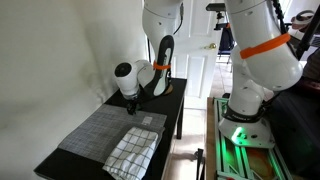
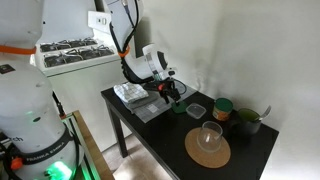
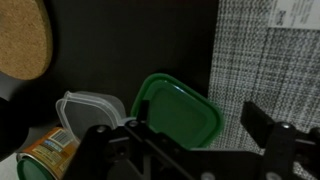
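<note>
A green rectangular lid or shallow dish [image 3: 180, 112] lies on the dark table, its right end at the edge of the grey woven mat [image 3: 262, 60] in the wrist view. My gripper is open over it, one finger towards each side, and the green lid shows between them. From exterior view 2 the gripper [image 2: 171, 99] appears low, close to the green lid [image 2: 180, 107]. In exterior view 1 the arm hides the lid. Whether the fingers touch the lid, I cannot tell.
Beside the lid sits a clear plastic container [image 2: 195, 111]. A green can [image 2: 222, 108], a dark pot [image 2: 246, 123] and a glass [image 2: 210, 134] on a round cork mat [image 2: 207, 156] stand beyond. A checked white cloth [image 1: 132, 153] lies on the near mat. The table's front is bare.
</note>
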